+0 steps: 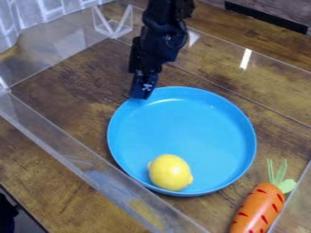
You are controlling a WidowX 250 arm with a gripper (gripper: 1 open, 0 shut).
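Note:
The black gripper [144,75] hangs over the wooden surface just behind the upper left rim of the blue plate [183,118], its fingers open. A yellow lemon [170,171] rests near the front of the plate. An orange toy carrot [256,209] with green leaves lies to the right of the plate, near the front.
The wooden floor [67,91] left of the gripper is clear. A clear plastic wall [67,159] runs along the left front. The area behind the plate on the right is bare.

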